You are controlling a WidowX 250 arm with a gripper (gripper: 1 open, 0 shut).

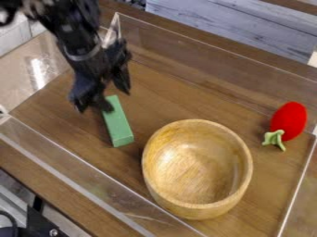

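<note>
My black gripper (102, 91) hangs over the upper end of a green block (118, 124), its fingers open and apart around or just above it; the exact contact is unclear. The block lies lengthwise on the wooden surface.
A wooden bowl (196, 167) sits to the right of the block, near the front. A red toy pepper (290, 118) with a green stem lies at the right. The back middle of the surface is clear. Clear rails edge the left and front.
</note>
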